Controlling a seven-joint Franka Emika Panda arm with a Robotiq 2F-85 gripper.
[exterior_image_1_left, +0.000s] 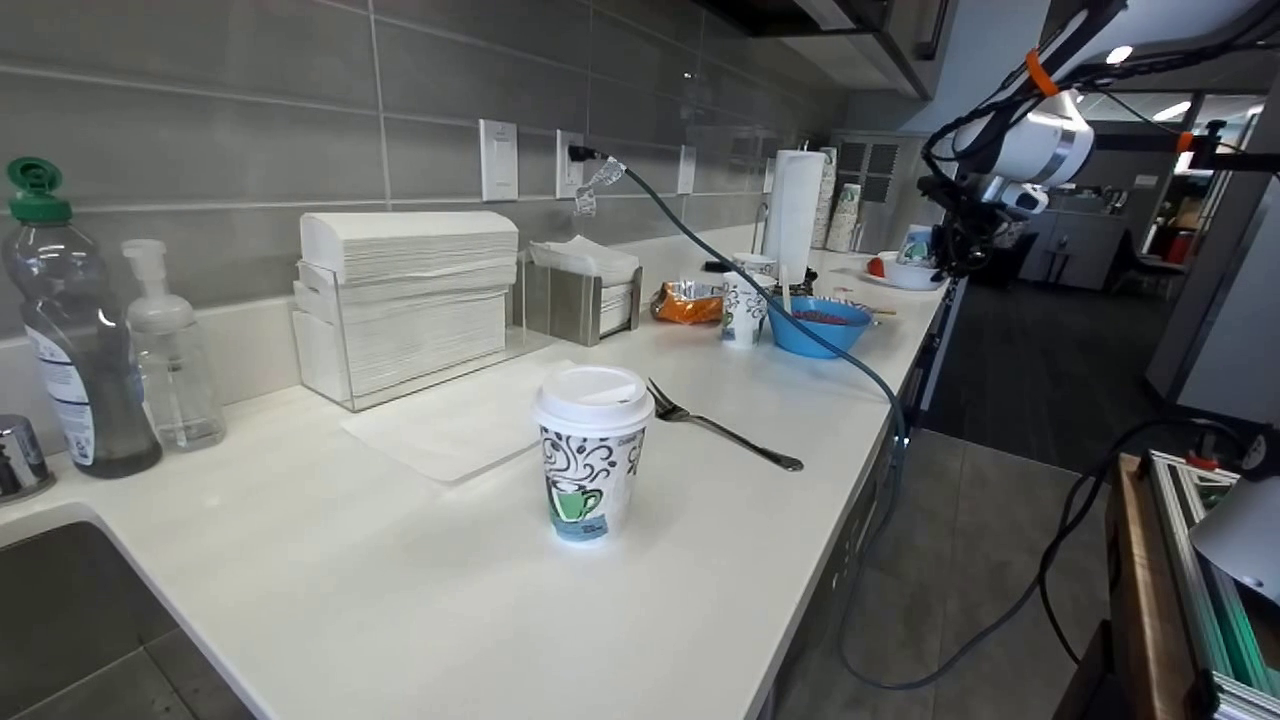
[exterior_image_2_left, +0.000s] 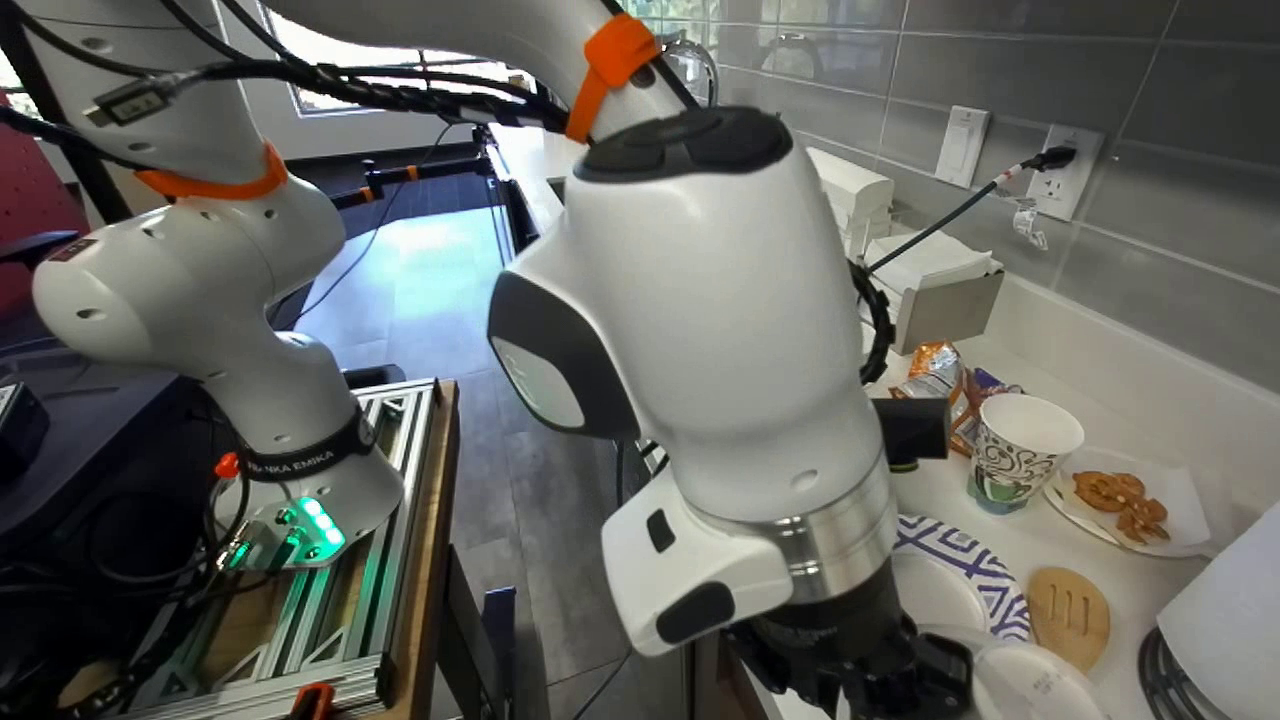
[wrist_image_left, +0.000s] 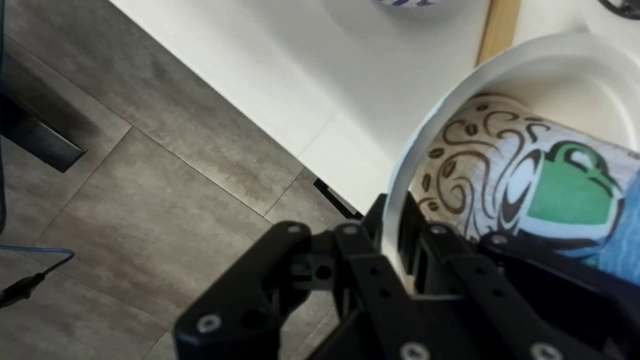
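Observation:
A white bowl (wrist_image_left: 576, 66) hangs by its rim from my gripper, which is shut on that rim with one finger inside and one outside. Inside the bowl a paper cup (wrist_image_left: 498, 162) with a coffee print and green mug lies on its side. In the first exterior view the bowl (exterior_image_1_left: 908, 275) shows at the far end of the counter, with the cup (exterior_image_1_left: 917, 244) standing out above it and the gripper (exterior_image_1_left: 948, 258) at its right edge. Whether the bowl touches the counter cannot be told. In the second exterior view the arm covers part of the bowl.
Along the counter stand a blue bowl (exterior_image_1_left: 818, 326), a patterned cup (exterior_image_1_left: 743, 310), a paper towel roll (exterior_image_1_left: 794, 214) and a lidded cup (exterior_image_1_left: 591, 456). A cable (exterior_image_1_left: 780, 312) crosses above the counter. A wooden slotted piece (exterior_image_2_left: 1068, 618) lies near a patterned plate (exterior_image_2_left: 978, 564).

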